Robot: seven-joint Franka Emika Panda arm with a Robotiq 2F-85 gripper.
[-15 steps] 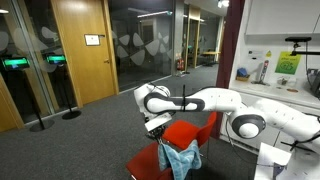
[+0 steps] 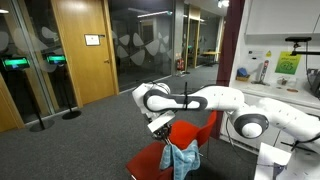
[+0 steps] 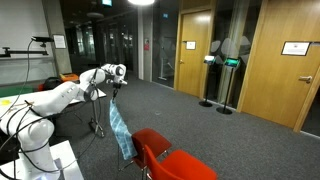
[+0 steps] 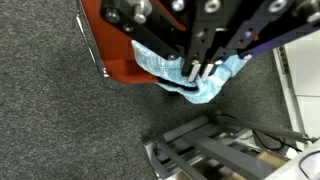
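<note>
A light blue checked cloth hangs from my gripper, which is shut on it. In exterior view 2 the cloth drops as a long strip below the arm, beside the red chairs. Seen from the wrist, the cloth bunches around the fingertips and spreads below them, over part of a red seat. The exact fold between the fingers is too small to make out.
Red chairs stand close to the cloth. A grey metal frame is near the gripper in the wrist view. A white counter with items is behind the arm. Open grey carpet lies to the left.
The arm has shifted slightly, and the hanging cloth has moved a little with it in exterior view 1. It stays held throughout.
</note>
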